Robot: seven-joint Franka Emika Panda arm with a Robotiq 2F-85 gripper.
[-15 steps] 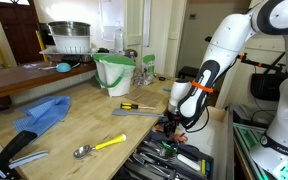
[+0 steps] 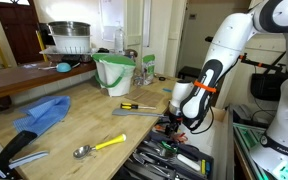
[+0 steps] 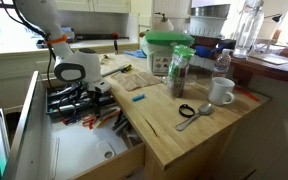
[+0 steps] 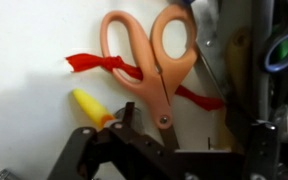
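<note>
Orange-handled scissors (image 4: 154,85) lie on the white drawer floor in the wrist view, handles toward the top and blades running down between my fingers. A red ribbon (image 4: 89,62) is threaded across them. My gripper stands part open over the scissors' lower part; its dark fingers are apart, one on each side. Whether either finger touches the scissors cannot be told. Close beside the left finger lies a yellow-tipped item (image 4: 91,106). From outside, the gripper (image 2: 172,126) reaches down into the drawer, its fingertips partly hidden among the utensils.
Dark utensil compartments (image 4: 284,60) border the scissors on the right. The wooden counter (image 2: 79,110) alongside the drawer holds a spoon (image 2: 82,152), a yellow-handled tool (image 2: 112,142) and a blue cloth (image 2: 42,116). Bare drawer floor (image 3: 69,140) shows toward the front.
</note>
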